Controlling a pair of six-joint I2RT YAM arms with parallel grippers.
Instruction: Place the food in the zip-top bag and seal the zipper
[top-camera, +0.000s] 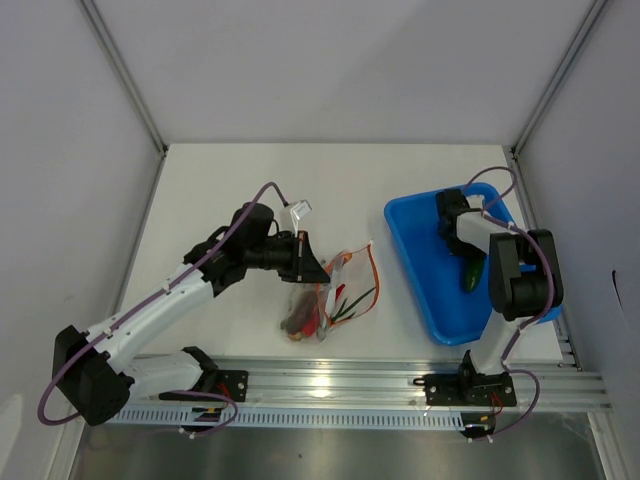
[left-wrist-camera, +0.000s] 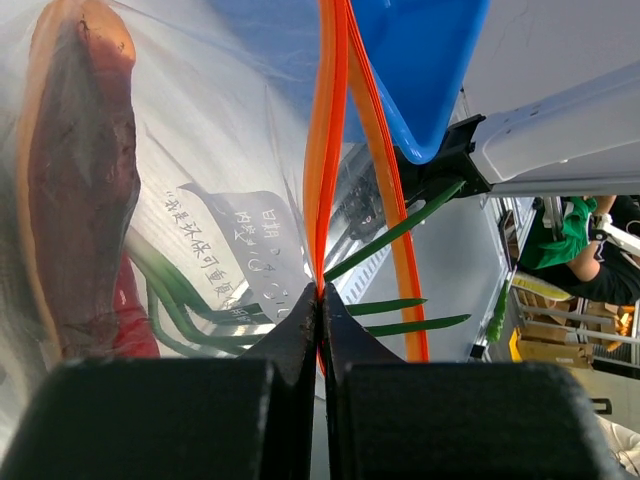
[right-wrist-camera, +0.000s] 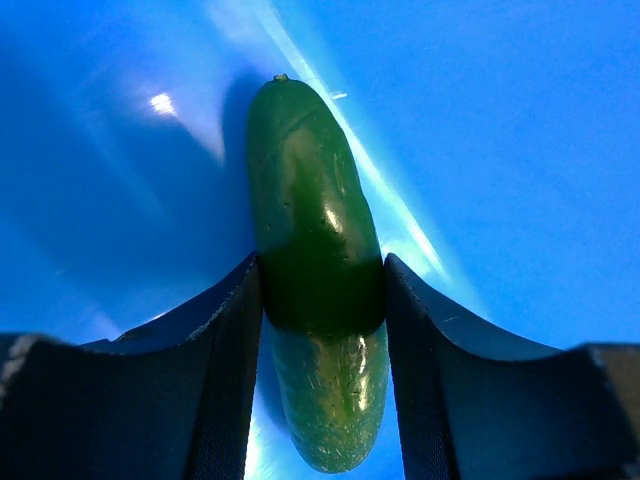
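A dark green cucumber (right-wrist-camera: 315, 200) is pinched across its middle by my right gripper, one finger on each side. The top view shows the cucumber's end (top-camera: 472, 275) below that gripper, over the blue tray. My left gripper is shut on the orange-edged rim of the clear zip top bag (left-wrist-camera: 323, 130). The bag's mouth gapes to the right in the top view. Inside lie a brown, sausage-like food (left-wrist-camera: 85, 190), something red (left-wrist-camera: 135, 315) and green stalks (left-wrist-camera: 175, 300), some of which poke out past the orange zipper.
The blue tray (top-camera: 425, 270) sits at the right of the white table (top-camera: 330, 180), its raised rim around the right gripper. Bare table separates bag and tray. A metal rail (top-camera: 330, 370) runs along the front.
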